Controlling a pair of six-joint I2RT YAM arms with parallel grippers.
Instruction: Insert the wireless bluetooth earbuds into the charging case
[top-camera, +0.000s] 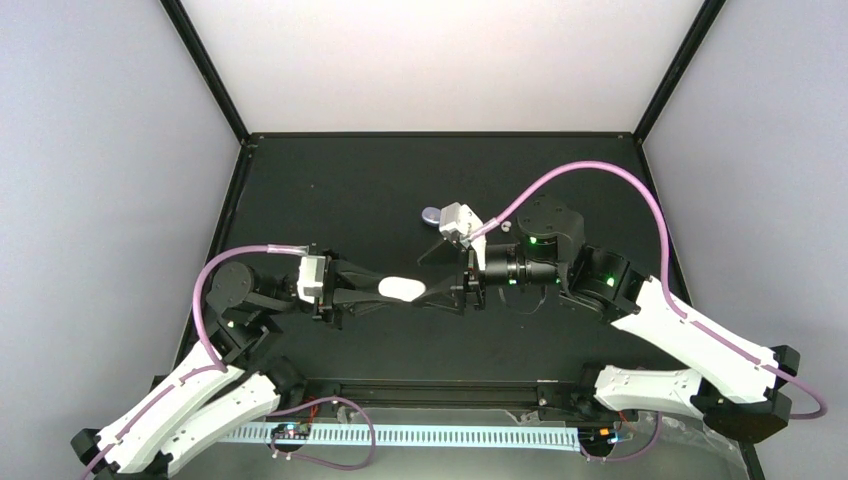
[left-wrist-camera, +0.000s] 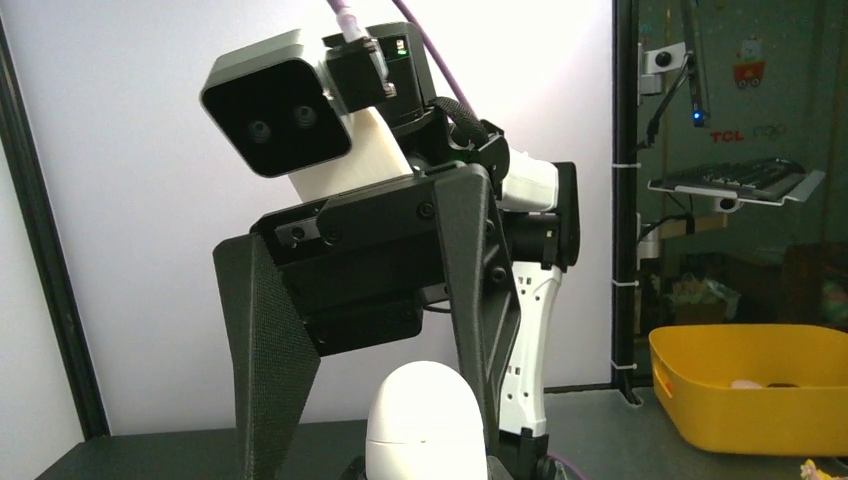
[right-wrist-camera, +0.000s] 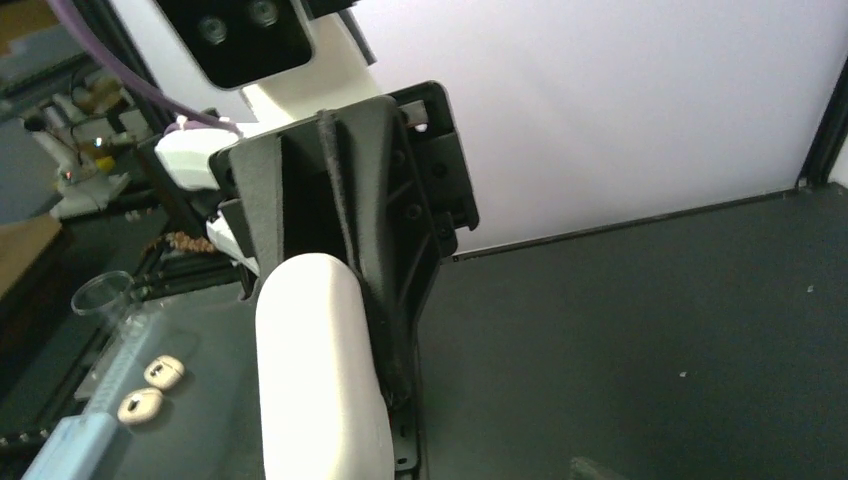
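A white charging case (top-camera: 401, 289) is held horizontal in my left gripper (top-camera: 380, 290) near the middle of the top view; it looms white at the bottom of both wrist views (left-wrist-camera: 425, 425) (right-wrist-camera: 320, 370). My right gripper (top-camera: 435, 275) is part open around the case's right end, its two fingers spread either side of it in the left wrist view. Whether they touch the case cannot be told. A small lilac object (top-camera: 431, 215) lies on the black table behind, beside the right gripper's camera housing. A small pale piece (top-camera: 506, 226) shows right of that housing.
The black table (top-camera: 340, 190) is otherwise clear at the back. Walls (top-camera: 110, 200) flank both sides. In the left wrist view a yellow bin (left-wrist-camera: 750, 420) sits beyond the frame, outside the work area.
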